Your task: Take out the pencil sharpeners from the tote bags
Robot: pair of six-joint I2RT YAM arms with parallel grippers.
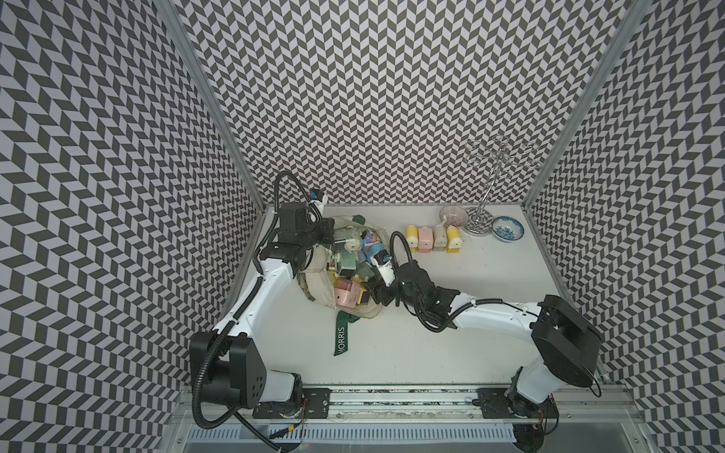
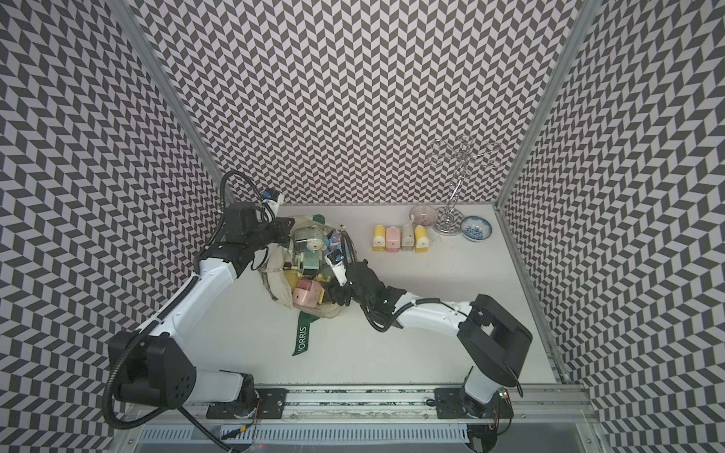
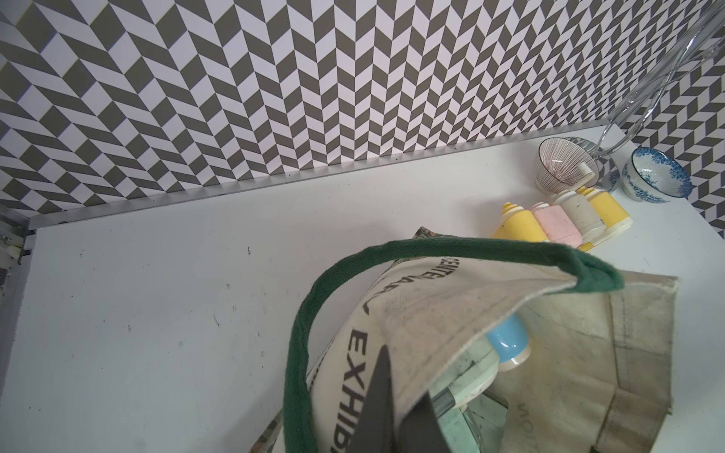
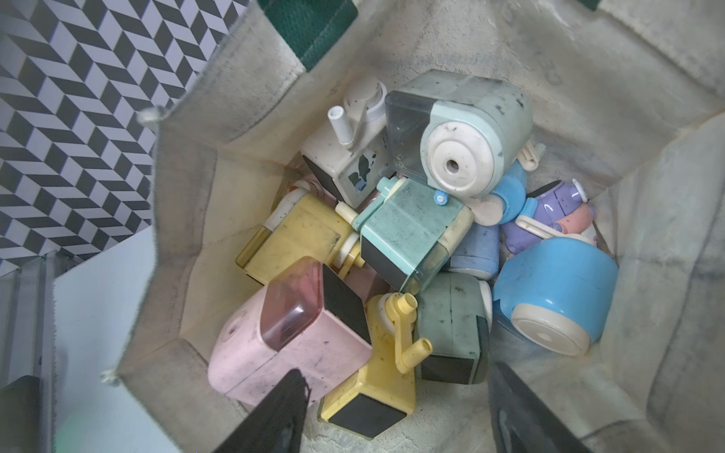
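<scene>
The canvas tote bag (image 4: 188,302) stands open on the left of the table, a heap of pencil sharpeners inside. In the right wrist view a pink sharpener (image 4: 294,339), a yellow sharpener (image 4: 377,389), a dark green sharpener (image 4: 451,324), a blue sharpener (image 4: 559,287) and a mint sharpener (image 4: 411,230) show. My right gripper is open at the bag's near side, its fingers either side of the lower yellow and dark green ones, nothing held. My left gripper is shut on the bag's rim, which runs between its fingers.
Beyond the bag, several sharpeners (image 1: 425,239) stand in a row on the table. Behind them are a striped bowl (image 1: 454,216), a blue patterned bowl (image 1: 507,228) and a metal rack (image 1: 483,204). The bag's green strap (image 1: 342,336) lies toward the front. The right middle of the table is clear.
</scene>
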